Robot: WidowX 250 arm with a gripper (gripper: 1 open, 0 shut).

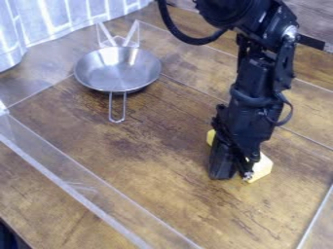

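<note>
The black gripper (235,158) reaches down from the top right to the wooden table, its fingertips low over a yellow object (259,167), which it partly covers. The fingers look closed together, and I cannot see anything held between them. The yellow object's shape is mostly hidden behind the gripper.
A steel pan (115,68) with a wire handle sits at the back left, with a light angular object (119,39) behind it. A white striped cloth (33,29) lies at the top left. The table's middle and lower left (117,165) are clear.
</note>
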